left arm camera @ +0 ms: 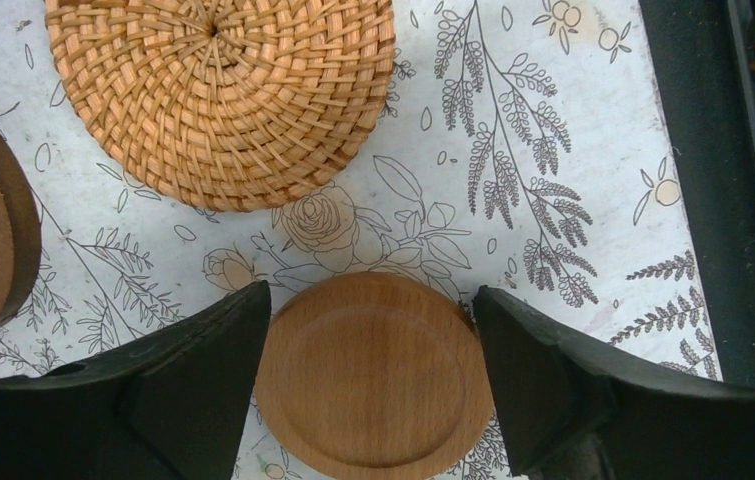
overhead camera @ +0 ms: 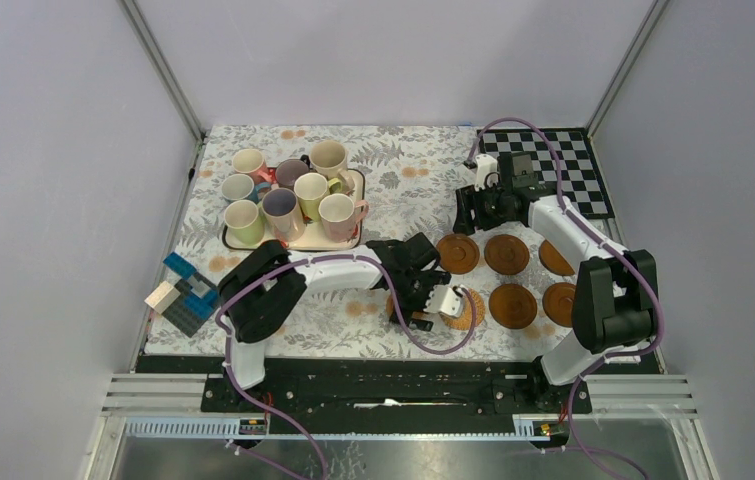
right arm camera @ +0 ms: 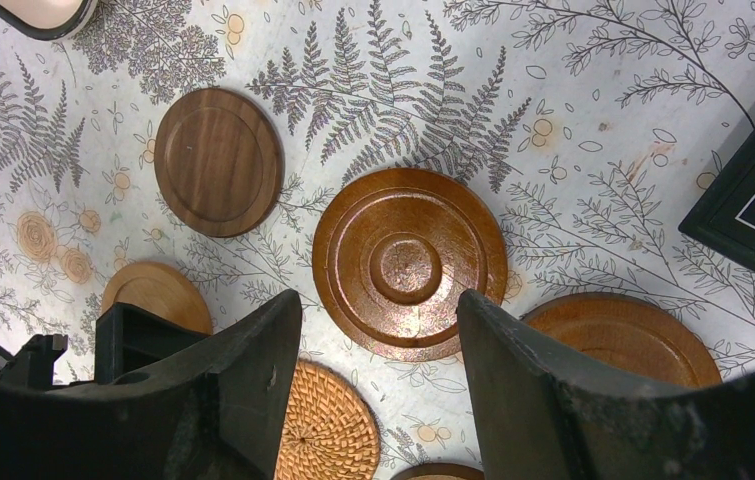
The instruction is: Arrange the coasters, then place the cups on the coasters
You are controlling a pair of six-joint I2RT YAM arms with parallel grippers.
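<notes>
Several mugs stand crowded at the back left, among them a tall purple-grey mug (overhead camera: 281, 212) and a cream mug with a pink handle (overhead camera: 339, 215). My left gripper is low over the front of the table, part open. A light wooden coaster (left arm camera: 373, 385) lies between its fingers, and I see no clear grip on it. My right gripper, part open and empty, hangs near the round brown coaster (right arm camera: 408, 262). In the top view this coaster (overhead camera: 458, 254) is just in front of the right gripper.
A woven coaster (left arm camera: 223, 100) lies right beside the light wooden one. More brown coasters (overhead camera: 506, 254) are spread at the right. A checkered board (overhead camera: 583, 165) fills the back right corner; a block build (overhead camera: 191, 296) sits at the left edge. Back centre is clear.
</notes>
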